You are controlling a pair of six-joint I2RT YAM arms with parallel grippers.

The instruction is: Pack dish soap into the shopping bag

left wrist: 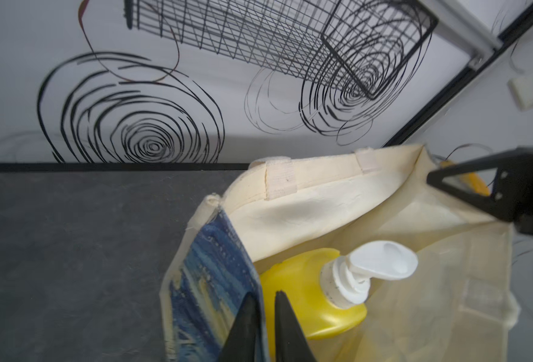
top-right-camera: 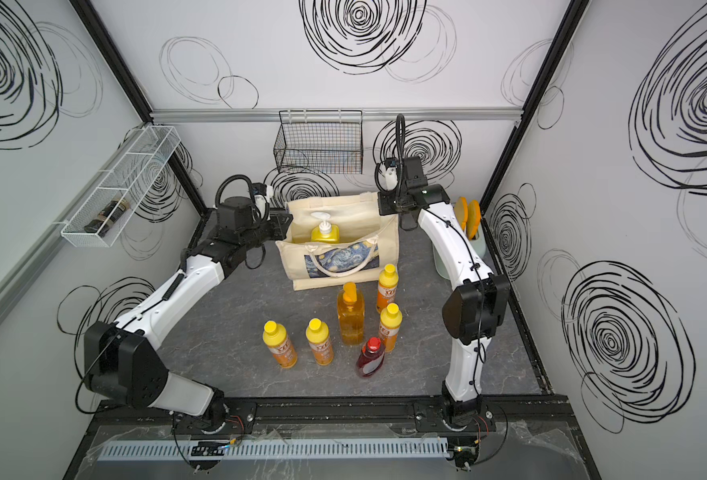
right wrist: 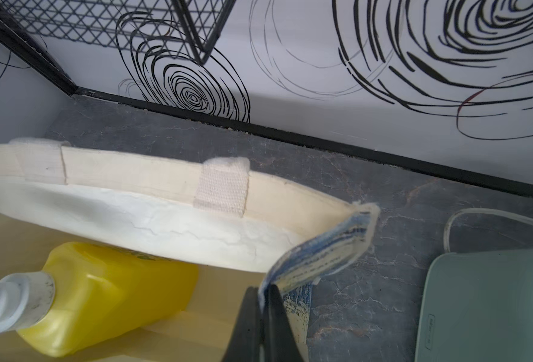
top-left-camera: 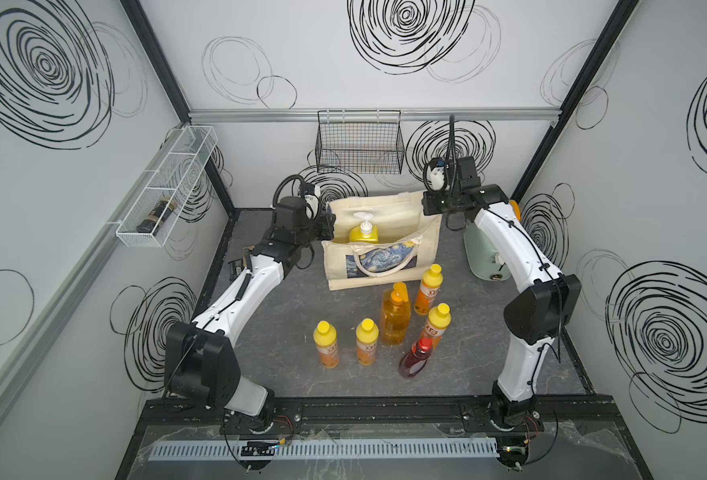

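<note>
A cream shopping bag (top-left-camera: 341, 276) with a blue painted front stands at the back of the table, its mouth spread wide. Inside it is a yellow dish soap bottle (top-left-camera: 363, 233) with a white pump, lying tilted in the left wrist view. My left gripper is shut on the bag's left edge, the fabric running between its fingers. On the opposite side, my right gripper is shut on the right edge, with the cloth pinched at its fingertips. The bag hides the lower part of the soap bottle in the top views.
In front of the bag stand several yellow-capped bottles (top-left-camera: 326, 345), an amber bottle (top-left-camera: 395, 318) and a red bottle (top-left-camera: 415, 358). A pale green toaster (right wrist: 489, 301) is right of the bag. A wire basket (top-left-camera: 359, 145) hangs behind. Two of the yellow-capped bottles stand on the front left tabletop.
</note>
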